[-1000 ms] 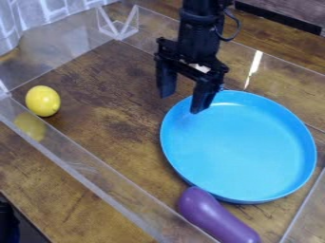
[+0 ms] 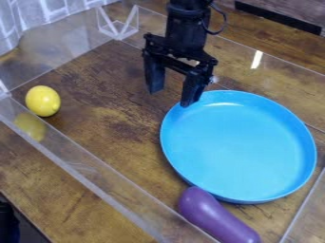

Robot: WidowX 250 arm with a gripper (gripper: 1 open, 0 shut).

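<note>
My black gripper [image 2: 174, 76] hangs at the upper middle of the camera view, above the wooden board at the upper left edge of a blue plate [image 2: 238, 146]. Its two fingers are spread apart, and nothing shows between them. A yellow egg-shaped object [image 2: 44, 100] lies at the left, and a purple eggplant-like object [image 2: 219, 215] lies at the bottom right, below the plate.
Clear plastic walls [image 2: 95, 171] run along the lower left and upper left of the wooden surface. The board between the yellow object and the plate is bare.
My gripper has shifted a little to the left and up, away from the blue plate. The plate and both objects have not moved.
</note>
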